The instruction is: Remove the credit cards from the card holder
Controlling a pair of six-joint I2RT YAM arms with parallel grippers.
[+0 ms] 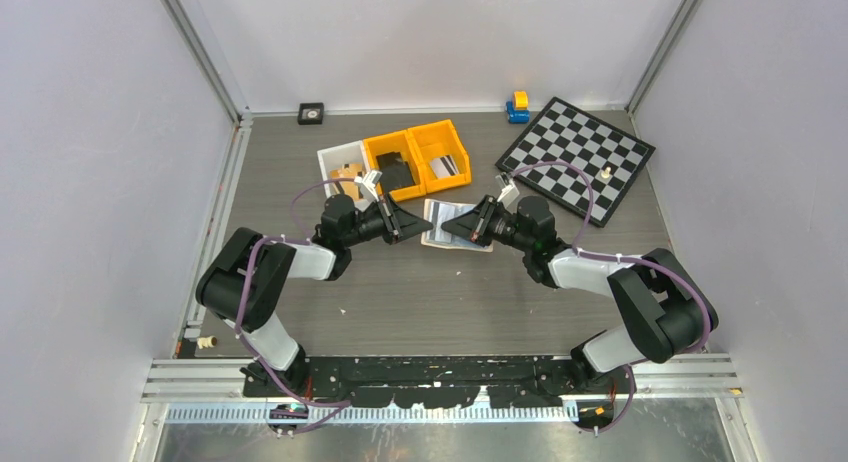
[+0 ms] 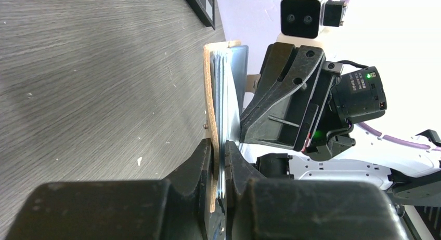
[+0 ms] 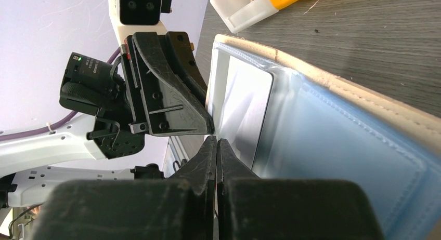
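The open card holder (image 1: 436, 239) has a tan edge and clear bluish sleeves, and hangs between the two arms in the top view. My left gripper is shut on its edge, clamping the tan cover and the stacked sleeves. In the right wrist view a white card (image 3: 247, 102) lies in the outermost sleeve, near the left gripper's fingers (image 3: 177, 107). My right gripper is shut over the card's lower part, with nothing visible between its fingertips. What lies behind those fingers is hidden.
At the back stand two orange bins (image 1: 440, 128), one with cards (image 1: 444, 167) in it, beside a white bin (image 1: 328, 160). A chessboard (image 1: 590, 142) lies at the back right. At the front left edge of the table lies a small cream-coloured object.
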